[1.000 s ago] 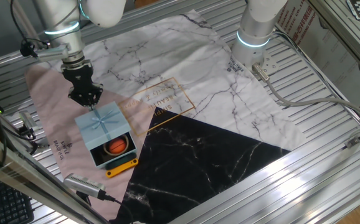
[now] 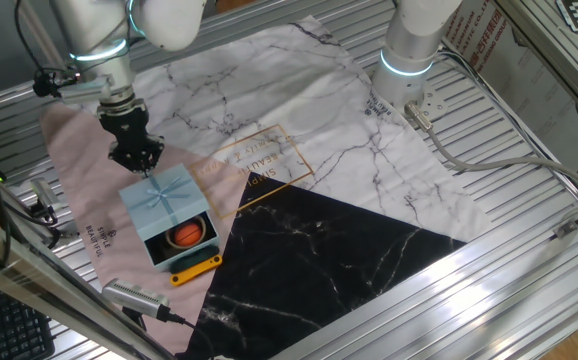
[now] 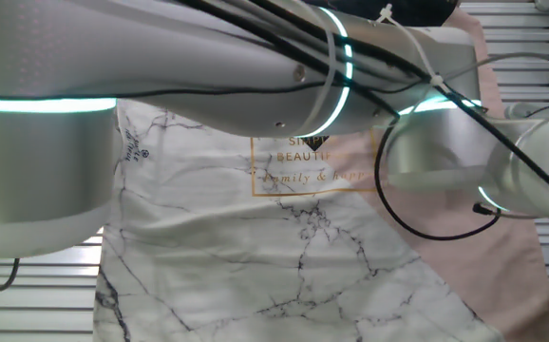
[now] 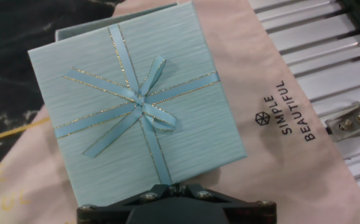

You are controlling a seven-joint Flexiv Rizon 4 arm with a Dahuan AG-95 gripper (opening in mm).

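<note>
A light-blue gift box lid (image 2: 164,197) with a ribbon bow (image 4: 141,102) lies over a box of the same colour, shifted so that the box's near part is uncovered. In that opening an orange-and-black ball (image 2: 188,234) shows inside a tan ring. My gripper (image 2: 149,170) is at the lid's far edge. Seen from the wrist, the gripper is shut at the lid's edge, its fingertips together with nothing visible between them. Whether they touch the lid is unclear. Exterior view 2 shows neither the box nor the gripper, only the arm above the cloth.
A yellow-and-black object (image 2: 197,270) lies against the box's near side. Close by, a silver device (image 2: 136,298) with a cable stands near a metal frame post. The marble-patterned cloth (image 2: 369,170) to the right is clear up to the white robot base (image 2: 404,75).
</note>
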